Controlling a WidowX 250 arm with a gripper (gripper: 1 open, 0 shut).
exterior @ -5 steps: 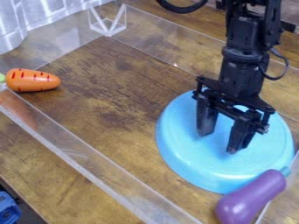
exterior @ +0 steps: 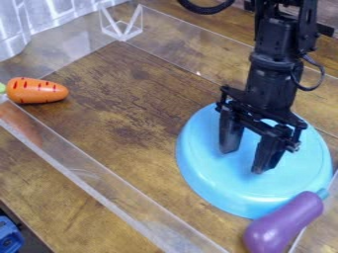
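My black gripper (exterior: 258, 138) is low over a large light-blue round object (exterior: 238, 183), its fingers reaching down onto or just above its top; whether they grip anything is hard to tell. A purple toy eggplant (exterior: 278, 222) lies against the blue object's front right edge. An orange toy carrot (exterior: 36, 90) lies at the far left.
The wooden surface (exterior: 119, 128) is clear in the middle. Transparent low walls run along the front left and back, with a white bracket (exterior: 122, 25) at the top. A blue item (exterior: 7, 237) sits at the lower left corner.
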